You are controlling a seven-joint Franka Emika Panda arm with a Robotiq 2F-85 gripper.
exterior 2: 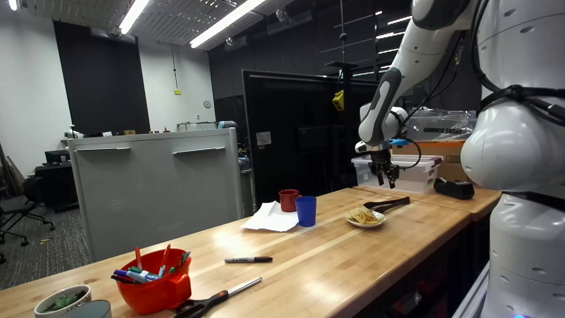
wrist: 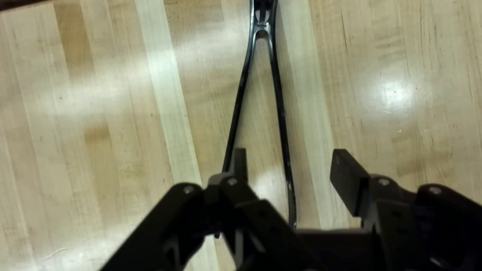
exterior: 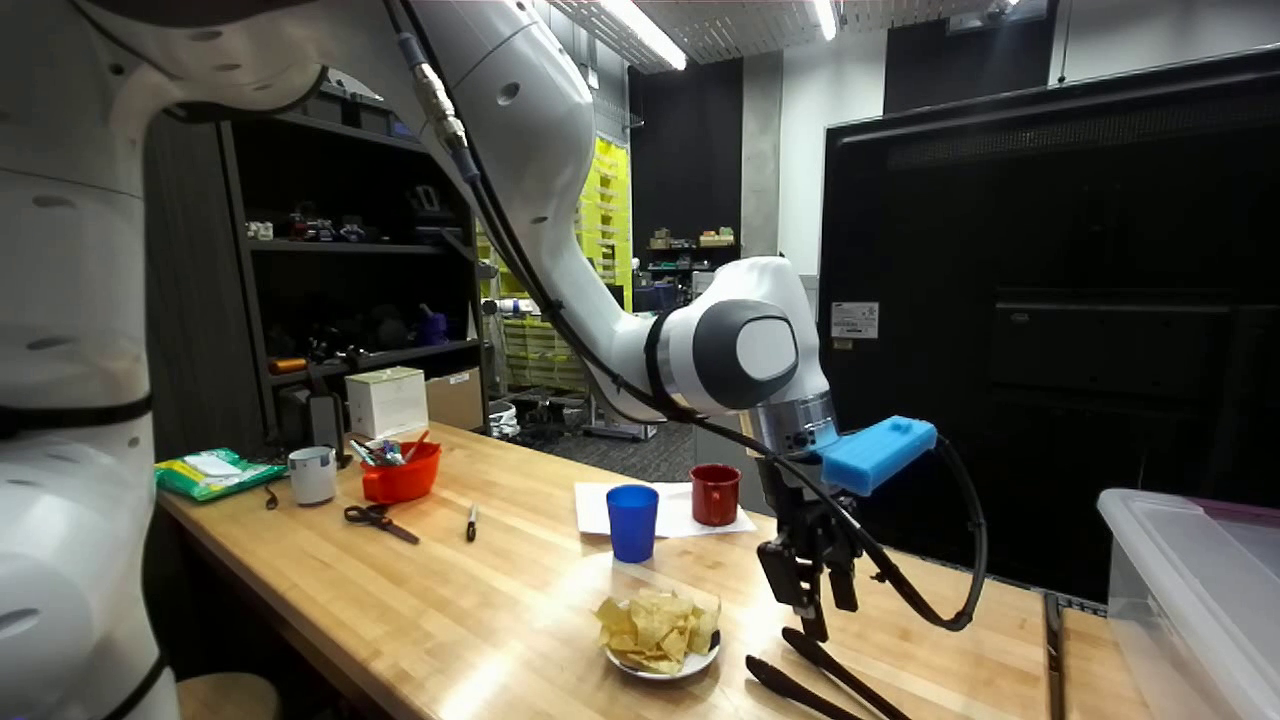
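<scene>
My gripper is part open above the table, with no object held between its fingers. Beneath it, black tongs (wrist: 280, 106) lie on the wood, their two arms spread toward me and their joined end at the top of the wrist view. The left finger (wrist: 240, 162) overlaps one arm of the tongs in that view; the right finger (wrist: 347, 180) is out over bare wood. In exterior view 1 the gripper (exterior: 828, 596) hangs over the tongs (exterior: 828, 672), apart from them. A plate of chips (exterior: 660, 632) stands beside the tongs.
A blue cup (exterior: 632, 523) and a red mug (exterior: 715, 494) stand behind the plate, near a white paper (exterior 2: 270, 217). A clear bin (exterior: 1188, 600) is at the right. Scissors (exterior: 380, 522), a marker (exterior 2: 249, 259) and a red pen holder (exterior 2: 153, 289) are farther off.
</scene>
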